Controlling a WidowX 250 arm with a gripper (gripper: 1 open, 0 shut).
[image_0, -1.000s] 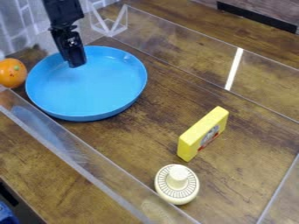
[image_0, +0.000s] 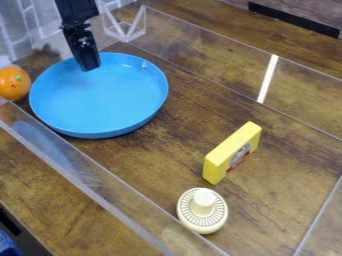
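My black gripper (image_0: 83, 52) hangs at the top left, above the far rim of a large blue plate (image_0: 96, 108); it is open, with nothing visible between its fingers. An orange round object (image_0: 12, 82) sits left of the plate. A yellow box (image_0: 233, 151) stands on the wooden table right of the plate, and a white round object with a knob (image_0: 202, 210) lies nearer the front.
Clear plastic walls or strips run along the lower left and around the back. A white strip (image_0: 267, 78) shows on the clear plastic wall at the upper right.
My gripper has shifted very slightly upward and back. The plate and the other objects have not moved.
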